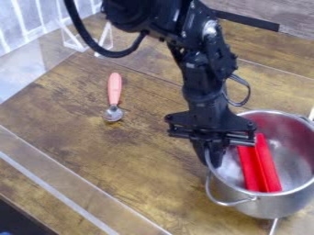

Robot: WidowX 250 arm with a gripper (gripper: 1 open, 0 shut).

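My black gripper (214, 145) hangs at the left rim of a steel pot (291, 165) on the right of the camera view, its fingertips low at the pot's near left wall. It looks shut; whether anything thin is between the fingertips is hard to see. Two red bars (260, 170) lie side by side inside the pot, partly behind the gripper's body at their upper ends. A spoon with a pink handle (114, 92) lies on the wooden table to the left of the arm.
The wooden table (98, 156) is clear at the lower left and around the spoon. A clear rail or edge runs along the upper left, and a grey panel sits at the top right.
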